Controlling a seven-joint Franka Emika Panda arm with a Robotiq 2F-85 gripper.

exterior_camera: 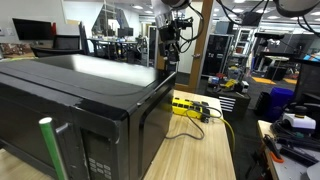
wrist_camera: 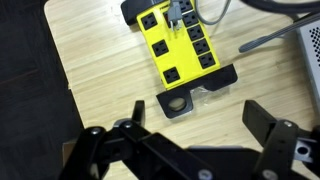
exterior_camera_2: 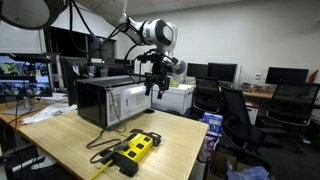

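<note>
My gripper is open, with bare tabletop showing between its fingers in the wrist view. A yellow power strip (wrist_camera: pixel 185 50) with black end pieces lies below and ahead of it, apart from the fingers. In the second exterior view the gripper (exterior_camera_2: pixel 155 88) hangs above the table, beside the black microwave (exterior_camera_2: pixel 92 108) and well above the power strip (exterior_camera_2: pixel 134 150). From the first exterior view, the microwave (exterior_camera: pixel 70 100) fills the left side, and the gripper (exterior_camera: pixel 170 47) shows past its far corner.
A cable (exterior_camera_2: pixel 105 143) runs over the wooden table (exterior_camera_2: pixel 185 130) near the strip. Bare wood lies to the right of the microwave. Office chairs (exterior_camera_2: pixel 240 115) stand beyond the table's edge.
</note>
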